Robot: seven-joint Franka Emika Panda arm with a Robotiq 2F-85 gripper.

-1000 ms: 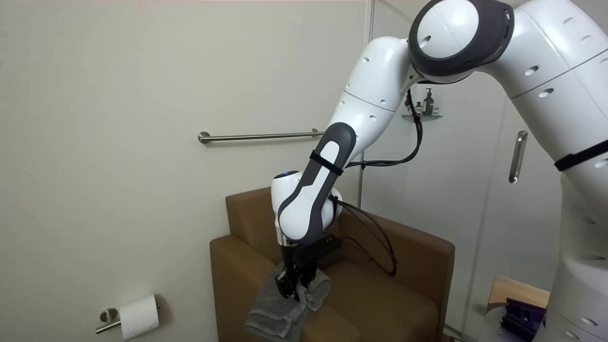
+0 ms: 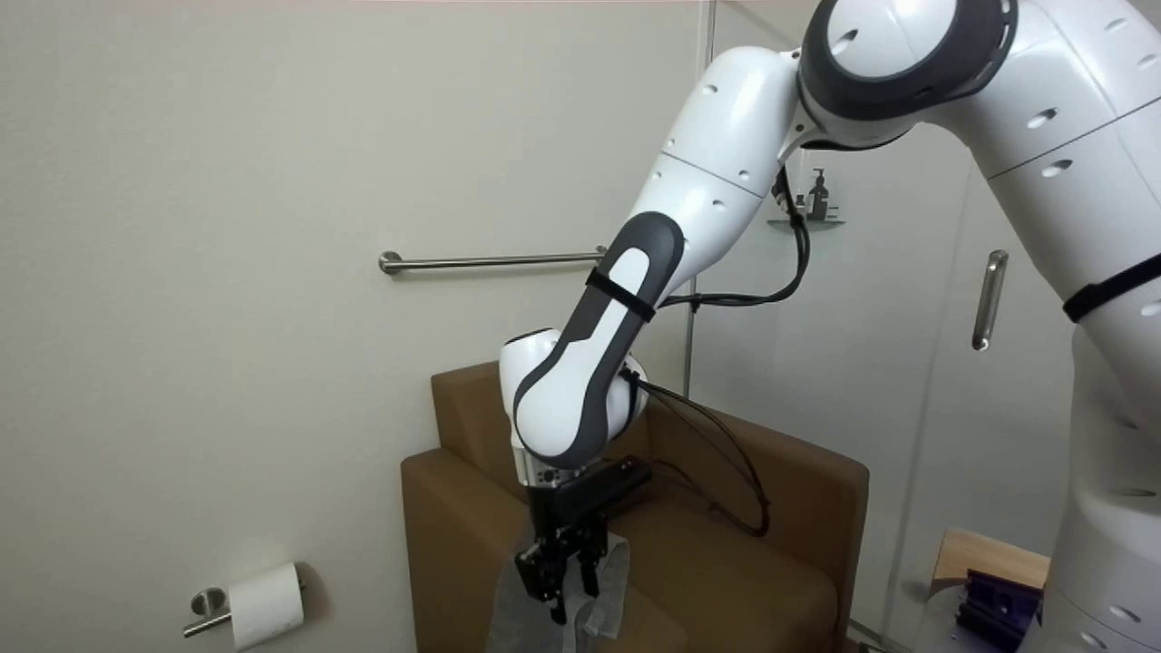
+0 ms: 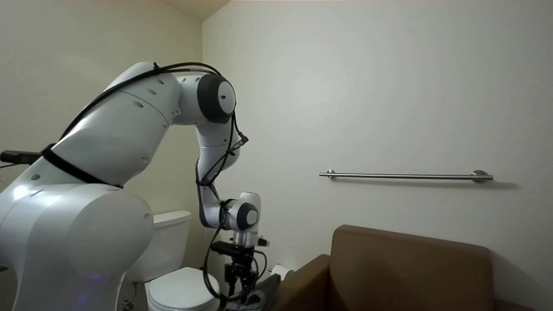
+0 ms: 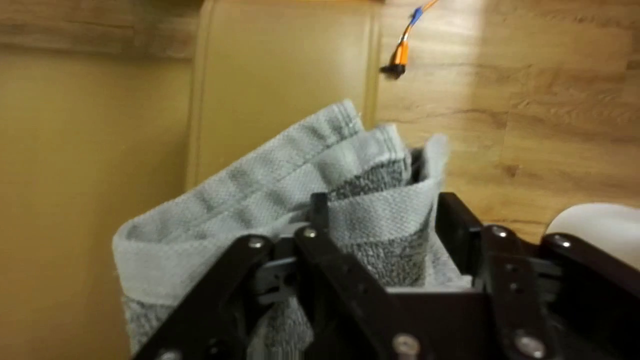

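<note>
A grey towel [image 2: 520,611] with pale woven bands lies over the front left part of the brown armchair [image 2: 697,550]. Seen from the wrist, the towel [image 4: 174,264] is folded and bunched, its layered edges rising near the fingertips. My gripper stands part open, its two black fingers clearly apart. Towel fabric shows in the gap and behind the fingers; whether they touch it, I cannot tell. From the first exterior view, the gripper [image 2: 574,597] points down at the towel. Low in the second exterior view, the towel [image 3: 264,293] is partly hidden by cables and gripper.
A steel towel bar [image 3: 407,176] is fixed to the wall above the armchair. The toilet [image 3: 181,287] stands beside the arm, and a toilet paper roll [image 2: 267,604] hangs on the wall. An orange cable end [image 4: 400,55] lies over the wooden floor.
My gripper has moved slightly lower and to the left in exterior view 1, and its fingers look further apart. The towel's lower part has shifted and now hangs more steeply.
</note>
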